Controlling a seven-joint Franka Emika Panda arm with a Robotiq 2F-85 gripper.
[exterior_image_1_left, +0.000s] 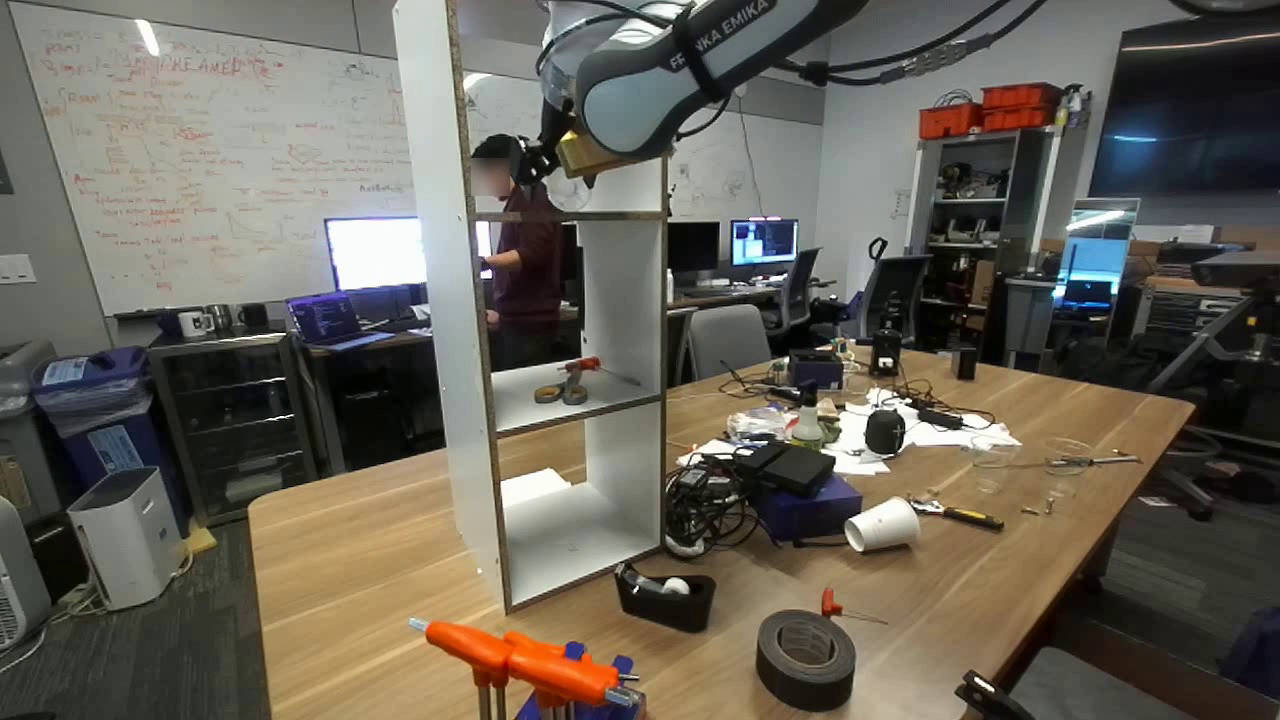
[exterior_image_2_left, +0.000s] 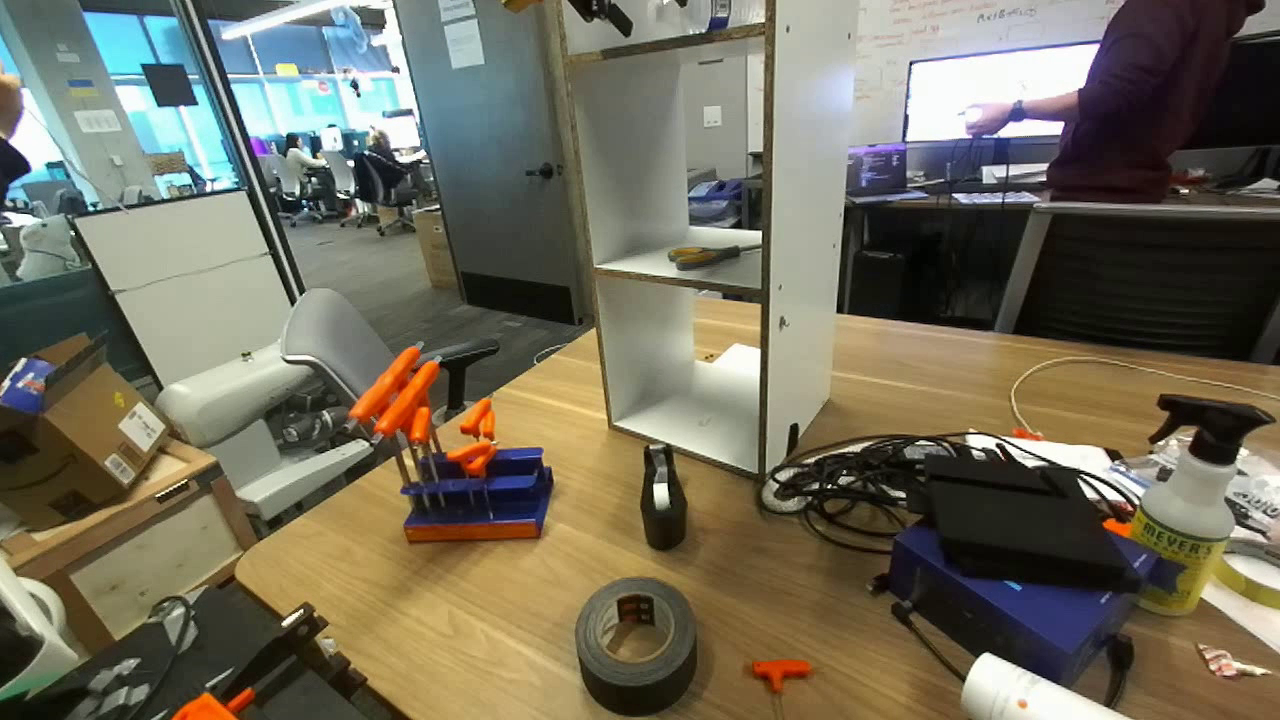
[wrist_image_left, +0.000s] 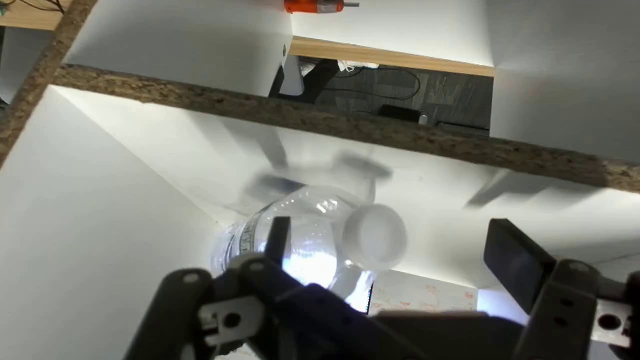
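Note:
In the wrist view, a clear plastic bottle (wrist_image_left: 306, 231) with a white cap (wrist_image_left: 375, 236) is inside the shelf unit's top compartment, close to a side wall. I cannot tell for sure whether it stands or lies. My gripper is open, its black fingers (wrist_image_left: 519, 261) spread wide. The cap shows between them, and the left finger covers part of the bottle. From the first exterior view, my gripper (exterior_image_1_left: 549, 163) is in the top opening of the white shelf unit (exterior_image_1_left: 434, 300), above its upper board. Only part of the bottle (exterior_image_2_left: 719, 14) shows in the second exterior view.
The top compartment's side walls and particle-board edge (wrist_image_left: 336, 129) are close around the gripper. Scissors (exterior_image_2_left: 708, 256) and a red-handled tool (exterior_image_1_left: 582, 365) lie one level lower. On the table are a tape dispenser (exterior_image_1_left: 666, 598), black tape (exterior_image_1_left: 806, 660) and cables (exterior_image_1_left: 714, 504).

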